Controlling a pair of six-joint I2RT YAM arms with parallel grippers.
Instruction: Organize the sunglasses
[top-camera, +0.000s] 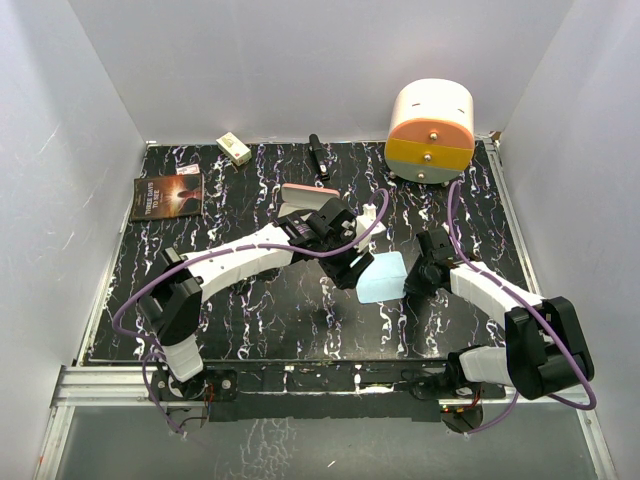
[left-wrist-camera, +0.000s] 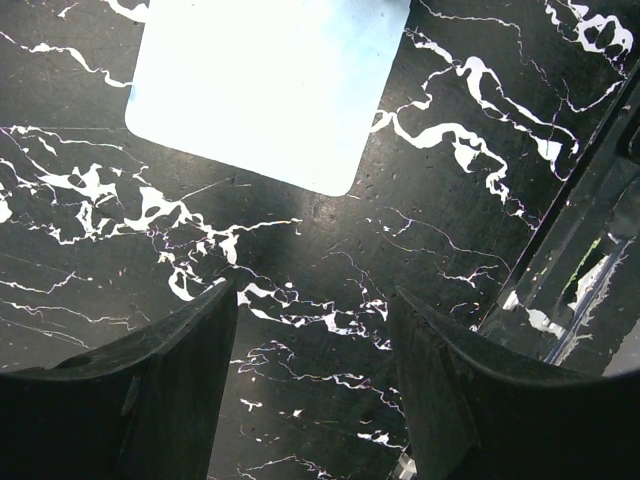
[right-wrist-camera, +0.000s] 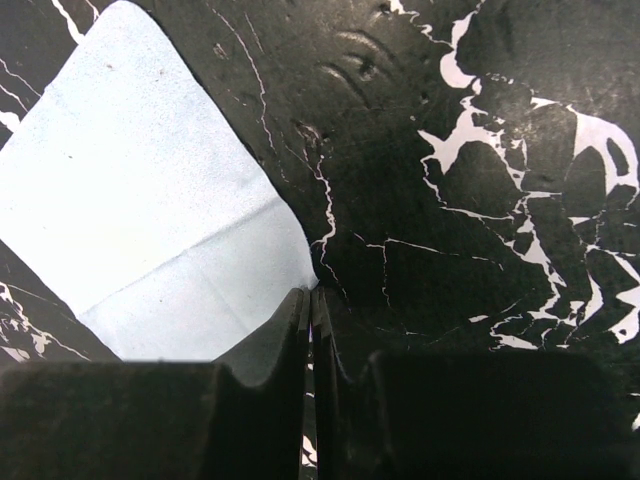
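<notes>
A light blue cloth (top-camera: 382, 277) lies flat on the dark marbled table between my two arms, a crease running across it. My right gripper is shut on the cloth's corner, and the rest of the cloth (right-wrist-camera: 150, 160) spreads to its left in the right wrist view. The left gripper stands open over bare table, fingers apart and empty, with the cloth (left-wrist-camera: 270, 90) beyond its tips. Behind the left arm an open case with a pink lid edge (top-camera: 311, 191) is partly hidden. No sunglasses can be made out.
A rounded drawer box (top-camera: 431, 130) stands at the back right. At the back are a black elongated object (top-camera: 318, 157) and a small cream box (top-camera: 234, 149); a dark book (top-camera: 167, 197) lies far left. The front left of the table is clear.
</notes>
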